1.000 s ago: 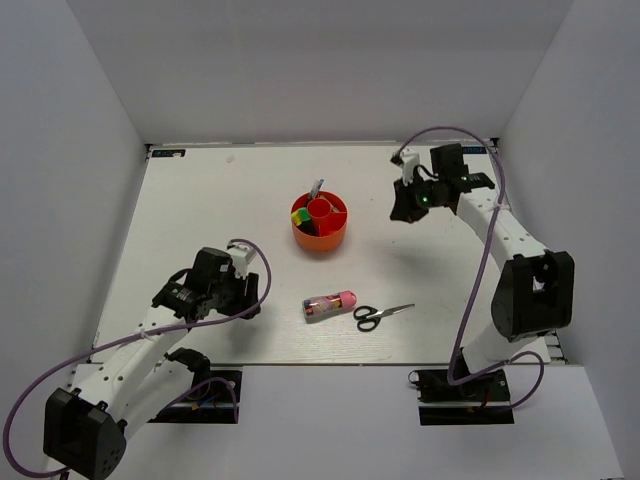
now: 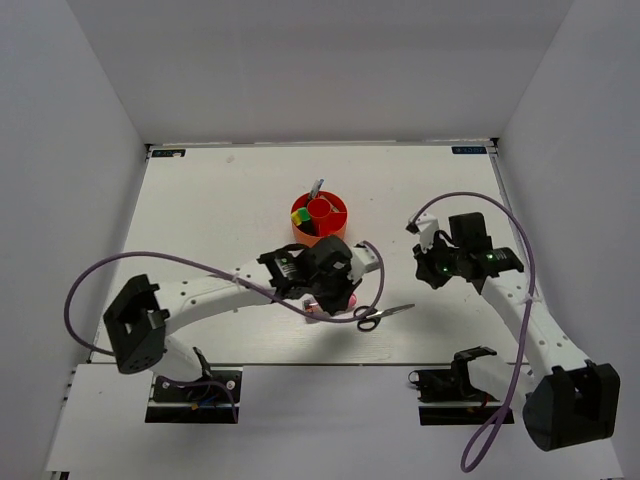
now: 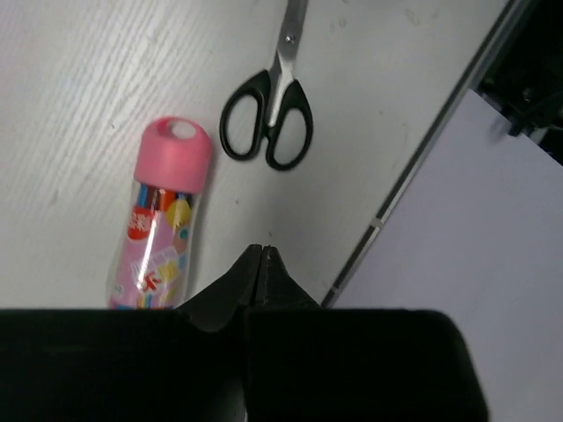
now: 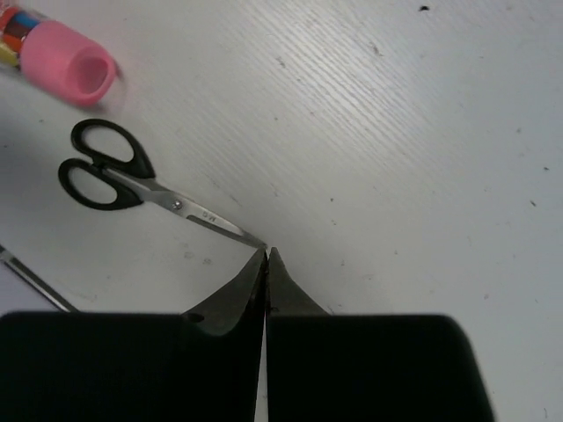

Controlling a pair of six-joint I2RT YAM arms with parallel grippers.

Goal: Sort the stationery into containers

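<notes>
A clear tube with a pink cap [image 3: 163, 237] and colourful contents lies on the table, mostly hidden by my left arm in the top view. Black-handled scissors [image 2: 370, 318] lie just right of it, their blades pointing right. My left gripper is above the table beside the tube, apart from it. Its fingertips look close together with nothing between them; whether they fully meet I cannot tell. My right gripper is shut and empty, its tips lining up with the scissors' blade tip [image 4: 255, 240] in the right wrist view.
An orange round container [image 2: 320, 240] stands behind my left arm, with red inner cups, a green and yellow item [image 2: 301, 216] and a pale upright item [image 2: 316, 187]. The table [image 2: 210, 200] is clear to its left and right. The table's front edge [image 3: 413, 180] runs near the scissors.
My left arm has swung right from the left side of the table and now covers most of the tube. My right arm has moved toward the front. Tube and scissors look unmoved.
</notes>
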